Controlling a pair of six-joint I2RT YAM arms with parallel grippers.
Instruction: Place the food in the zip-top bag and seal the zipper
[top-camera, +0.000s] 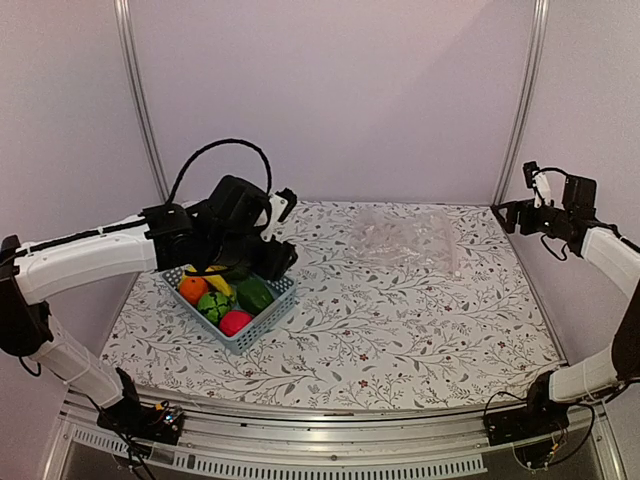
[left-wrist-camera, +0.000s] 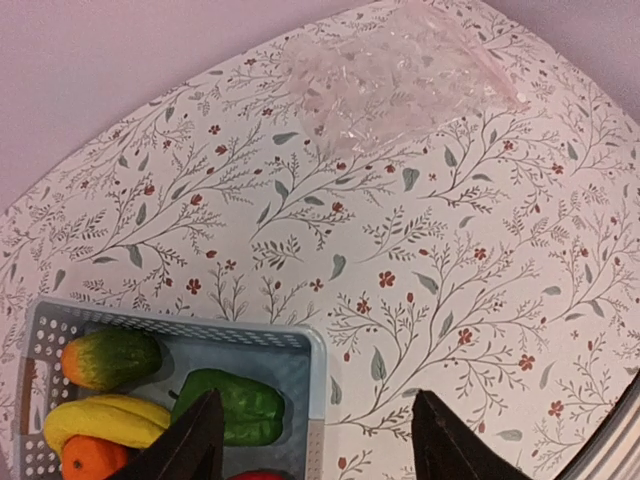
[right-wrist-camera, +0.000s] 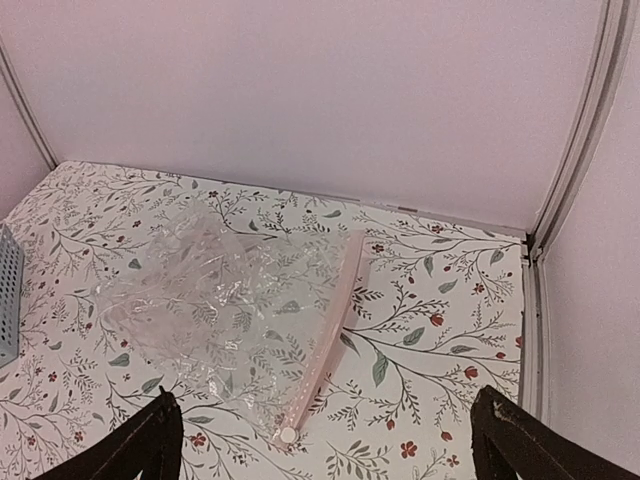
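A grey basket on the left of the table holds food: an orange, bananas, a mango-like fruit, a green pepper, a watermelon and a red item. A clear zip top bag lies flat at the back right, its pink zipper strip along its right side. My left gripper hangs open above the basket. My right gripper is raised at the right edge, open, facing the bag from above. Neither holds anything.
The centre and front of the floral table are clear. Pale walls with metal rails enclose the back and sides, and a metal rail runs along the front edge.
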